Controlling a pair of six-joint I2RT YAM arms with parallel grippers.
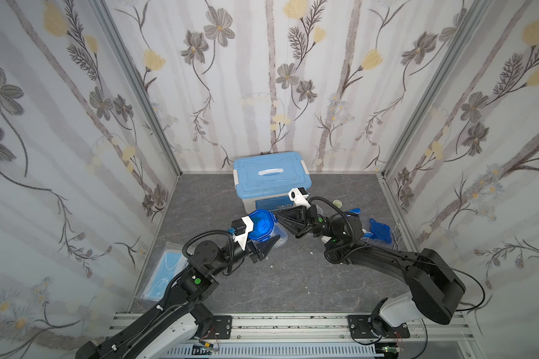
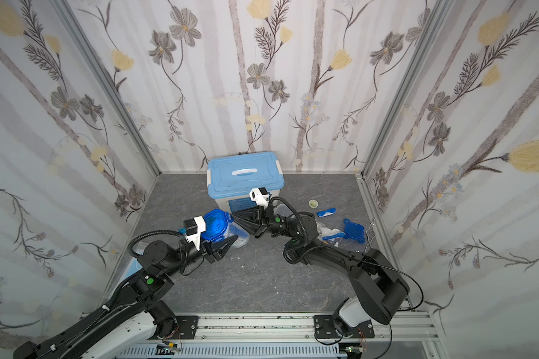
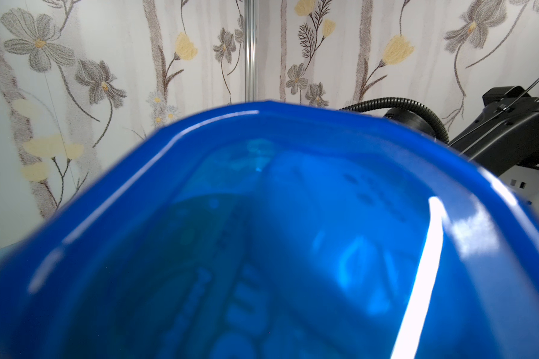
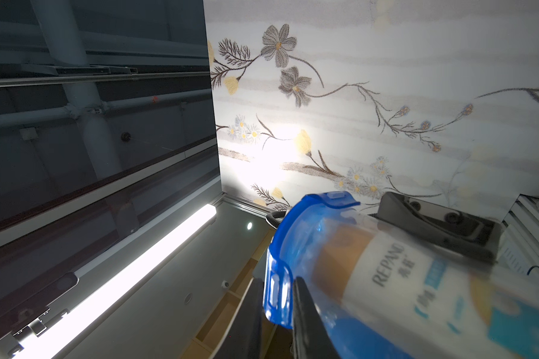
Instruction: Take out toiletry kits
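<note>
A clear container [image 1: 279, 235] with a blue lid [image 1: 261, 225] is between my two grippers, in front of the storage box. My left gripper [image 1: 267, 241] is shut on its body, one of its dark fingers [image 4: 443, 224] lying against the side. The lid [image 3: 269, 197] fills most of the left wrist view and hides the left fingertips. Printed packages show inside the container. At the lid's edge is my right gripper, its narrow fingers [image 4: 307, 317] on either side of a blue latch flap [image 4: 278, 293]; whether they grip it cannot be made out.
A storage box with a light blue lid [image 2: 245, 173] stands closed at the back. On the right lie a blue comb-like item [image 2: 327, 211] and a blue item [image 2: 353, 230] with small white pieces. A flat blue packet [image 1: 165, 274] lies at left. The front middle is mostly clear floor.
</note>
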